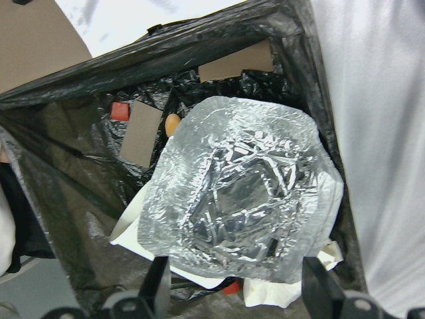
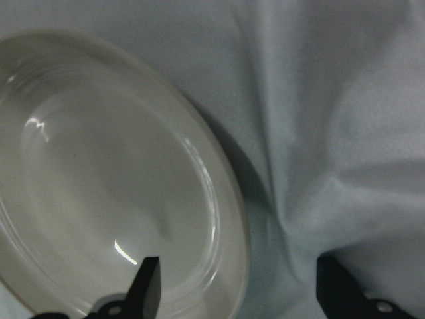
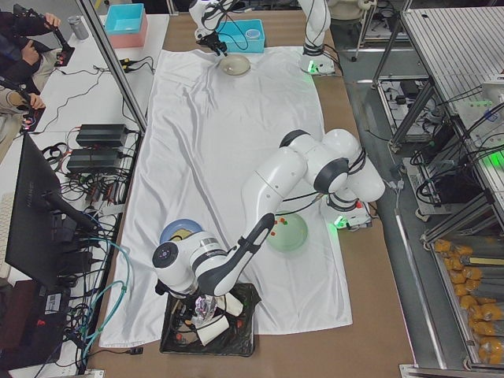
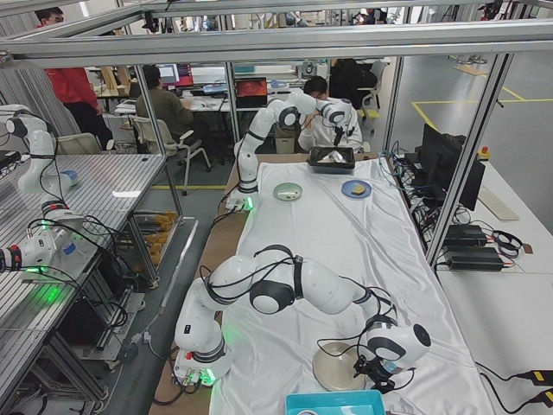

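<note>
My left gripper stands open over a black-lined bin [image 1: 66,199]. Under it, a crumpled piece of silver foil lies on top of cardboard, white paper and small red pieces. My right gripper is open, low over the rim of a cream plate [image 2: 106,179] on the white cloth [image 2: 352,113], nothing between its fingers. A blue plate [image 4: 357,194] with a yellow item and a green plate [image 4: 287,195] with small items lie near the bin.
A blue tub [image 4: 333,403] stands beside the cream plate at the right arm's end. The middle of the cloth is clear. Monitors and electronics line one side; metal frames line the other.
</note>
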